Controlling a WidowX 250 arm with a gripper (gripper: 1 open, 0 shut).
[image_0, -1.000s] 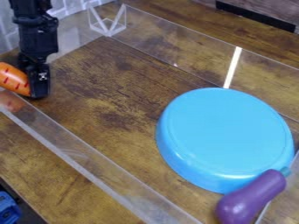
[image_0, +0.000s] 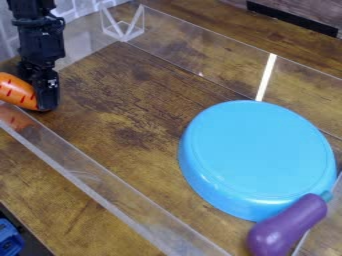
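Observation:
At the left edge an orange, carrot-like object (image_0: 18, 90) lies against the black gripper (image_0: 40, 92), which reaches down from the top left. The fingertips are dark and partly hidden by the object, so whether they are shut on it cannot be told.
A large blue round lid or plate (image_0: 251, 155) lies at the right, with a purple eggplant (image_0: 286, 228) at its lower edge. Clear plastic walls border the wooden surface (image_0: 134, 110), whose middle is bare. A dark blue object (image_0: 8, 241) is at the lower left corner.

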